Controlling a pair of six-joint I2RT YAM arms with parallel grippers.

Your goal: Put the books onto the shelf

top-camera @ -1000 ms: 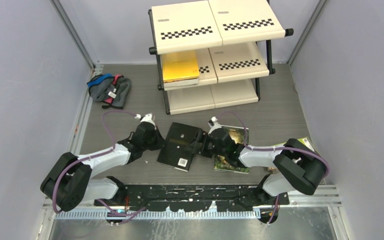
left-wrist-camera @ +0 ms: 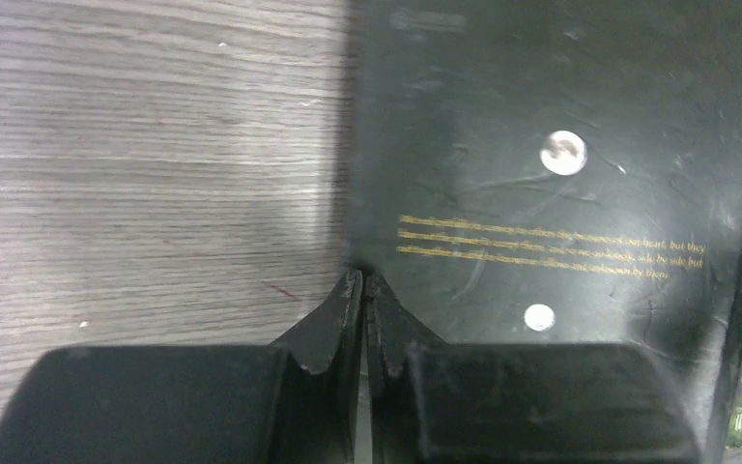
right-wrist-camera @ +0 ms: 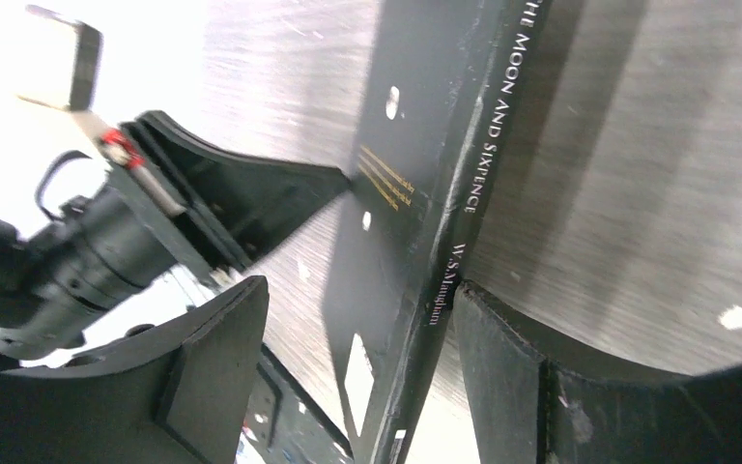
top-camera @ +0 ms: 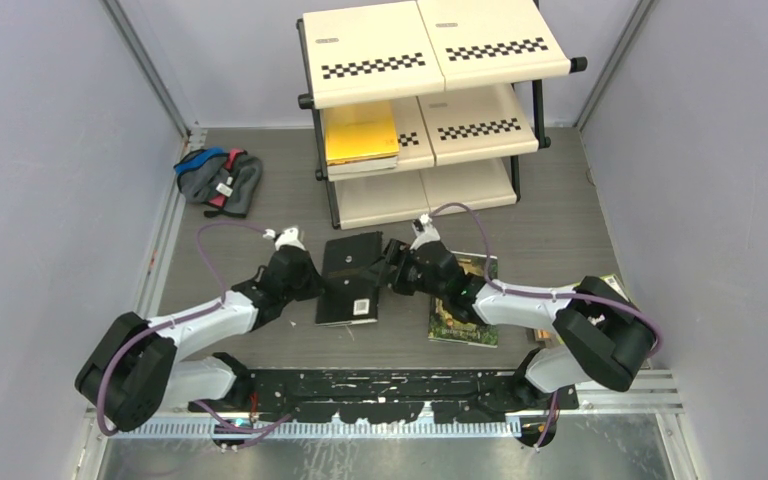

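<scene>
A black book (top-camera: 348, 293), its spine reading "The Moon and Sixpence", is between my two arms on the grey floor, below the shelf. At its left edge, my left gripper is shut against the book's edge, with no part of the book between the tips. My right gripper is open at the opposite side, its fingers apart around the spine; the right finger (right-wrist-camera: 478, 314) is close against it. Partly under the right arm lies a green illustrated book (top-camera: 470, 327).
Yellow books (top-camera: 360, 135) lie on the middle level of the cream shelf (top-camera: 475, 180). A grey bag (top-camera: 222, 185) rests at the back left. Another book (top-camera: 610, 285) is partly hidden behind the right arm.
The black book has turned straighter and shifted slightly up and left, looking narrower from above. My right gripper has moved a little left and up, and the left gripper slightly left.
</scene>
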